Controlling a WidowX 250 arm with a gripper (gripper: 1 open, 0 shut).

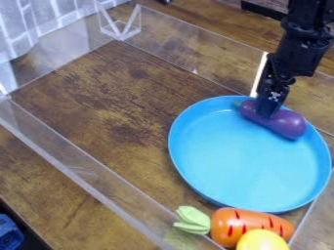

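My black gripper [271,90] is at the upper right, its fingers open over the left end of a purple eggplant [278,119]. The eggplant lies in a blue plate [235,166] near its back rim. Whether the fingertips touch it I cannot tell.
An orange carrot [241,226] and a yellow round object [264,241] lie in front of the plate. The wooden surface [104,107] to the left is clear, bordered by clear plastic walls. A blue object [8,232] sits at the lower left edge.
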